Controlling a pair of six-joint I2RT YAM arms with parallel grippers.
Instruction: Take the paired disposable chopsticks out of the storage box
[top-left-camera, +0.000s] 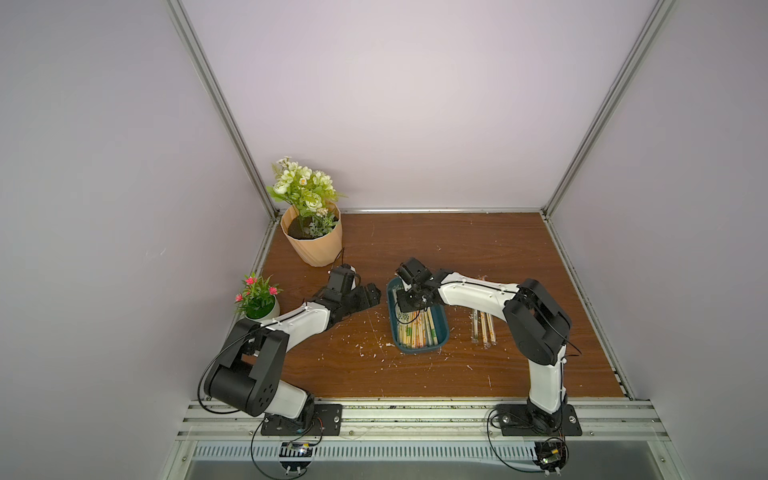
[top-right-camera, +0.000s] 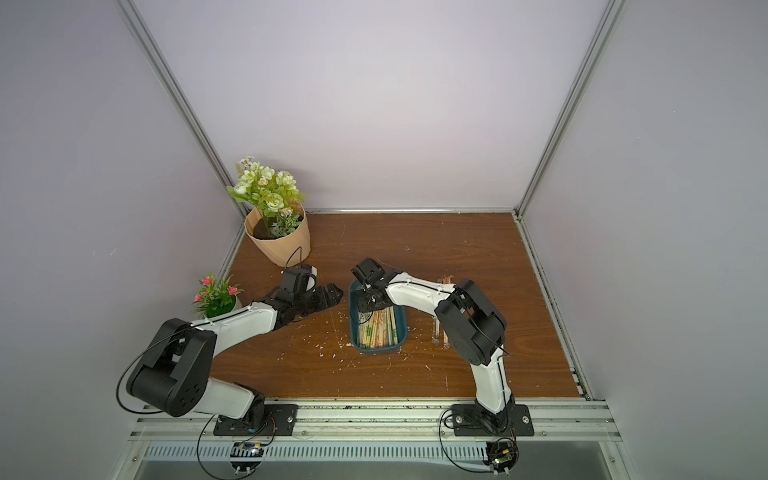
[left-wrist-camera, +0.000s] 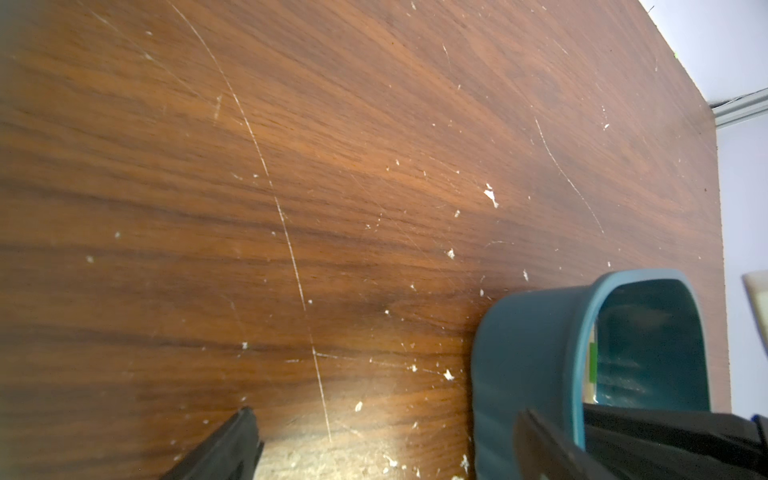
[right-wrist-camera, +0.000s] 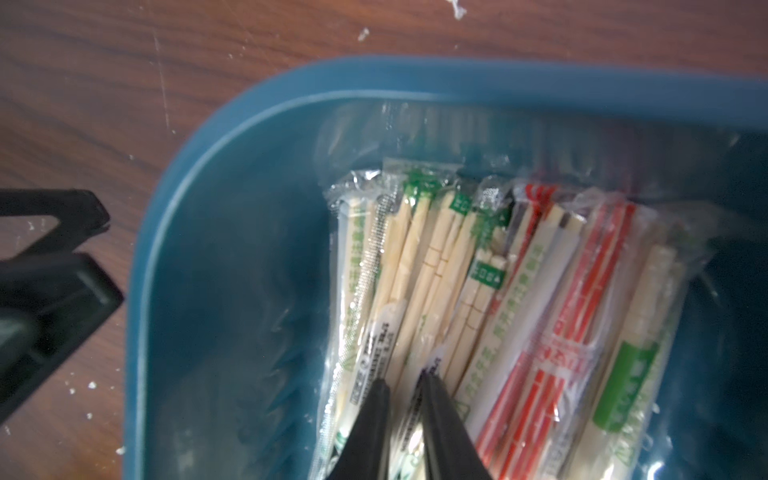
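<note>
A teal storage box (top-left-camera: 440, 336) holds several wrapped pairs of chopsticks (top-right-camera: 376, 328); in the right wrist view they lie packed lengthwise, with green or red printing (right-wrist-camera: 552, 352). My right gripper (top-left-camera: 408, 302) is over the box, its dark tips low among the chopsticks; the top views hide much of it behind its housing, and the jaw shows no wrapper clearly held. My left gripper (top-left-camera: 369, 295) stands open just left of the box, nothing between its fingers.
More chopsticks (top-left-camera: 484, 328) lie on the table right of the box, partly under the right arm. A large flowerpot (top-left-camera: 312, 246) and a small plant (top-left-camera: 257, 300) stand at the left. The back of the wooden table (top-left-camera: 448, 236) is clear except for the large flowerpot at the left.
</note>
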